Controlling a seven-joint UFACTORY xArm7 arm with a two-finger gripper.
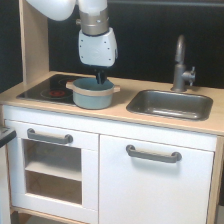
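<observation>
A blue-grey pot (92, 101) with tan handles stands upright on the wooden counter, at the right edge of the black cooktop. My gripper (100, 77) comes down from above, its dark fingers at the pot's back rim, right of the middle. Whether the fingers touch the pot, or stand open or shut, is too small to make out.
The black cooktop (48, 90) lies left of the pot. A steel sink (170, 103) with a tall grey faucet (180, 68) is to the right. Clear counter (122, 105) lies between pot and sink. Below are a windowed oven door and a white cabinet door (150, 185).
</observation>
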